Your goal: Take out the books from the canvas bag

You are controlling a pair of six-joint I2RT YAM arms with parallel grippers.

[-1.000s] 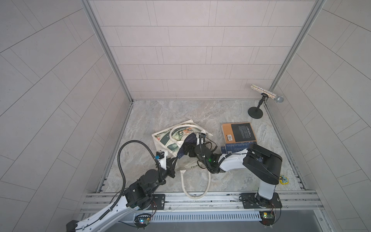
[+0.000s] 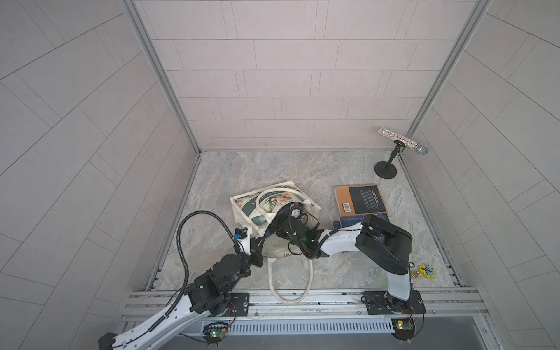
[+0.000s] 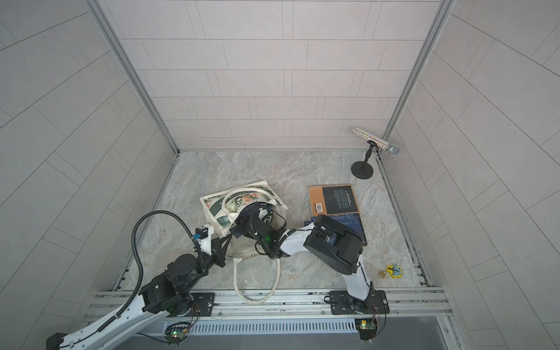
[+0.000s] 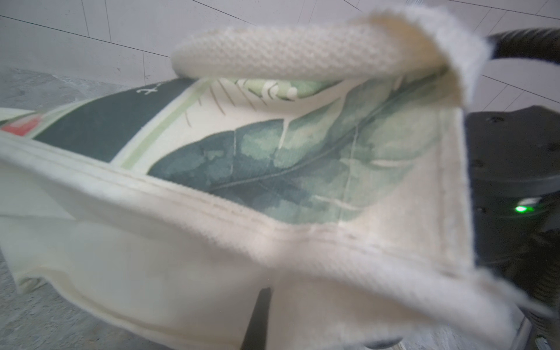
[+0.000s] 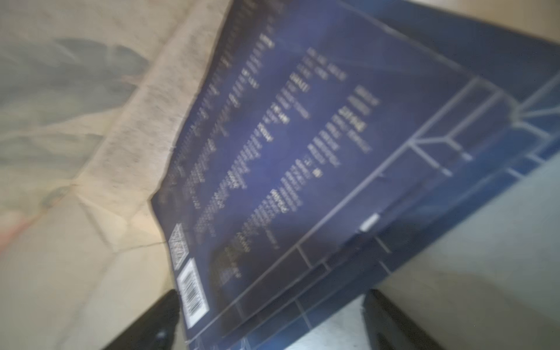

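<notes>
The cream canvas bag (image 2: 248,213), printed with leaves, lies in the middle of the floor with its mouth towards the front. A dark blue book (image 5: 280,151) shows in its mouth, its back cover lying against the cloth in the right wrist view. My right gripper is open close to the book's near end, its blurred fingers (image 5: 154,326) spread to either side and not closed on it. At the bag's left front edge, my left gripper (image 2: 260,245) is shut on canvas; one dark finger (image 4: 256,320) shows against the cloth, the other being hidden.
An orange-and-black book (image 2: 360,200) and a blue book (image 2: 350,222) lie right of the bag, partly under the right arm. A microphone stand (image 2: 385,169) is at the back right. Small yellow item (image 2: 427,271) sits front right. Floor behind the bag is clear.
My right gripper has moved left and slightly down over the blue book in the bag. The front handle loop has shifted slightly left. The left arm has barely moved.
</notes>
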